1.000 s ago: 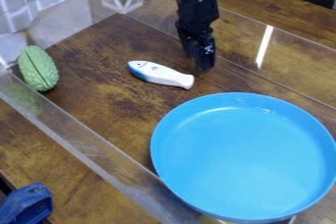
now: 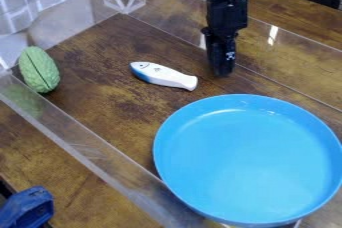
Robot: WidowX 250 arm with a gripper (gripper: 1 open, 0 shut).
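Observation:
The black gripper [image 2: 219,57] hangs at the top centre over the wooden floor of a clear-walled tray, above and right of a white tube with a blue end [image 2: 166,75], apart from it. Its fingertips are small and dark, and I cannot tell how far apart they are or whether anything is between them.
A large blue plate [image 2: 245,160] fills the lower right. A green leafy vegetable [image 2: 39,69] lies at the left. A blue object [image 2: 24,209] sits at the bottom left, outside the clear wall. Bare wood surrounds the tube.
The gripper has moved to the right, away from above the tube. The tube, plate and vegetable have not visibly moved.

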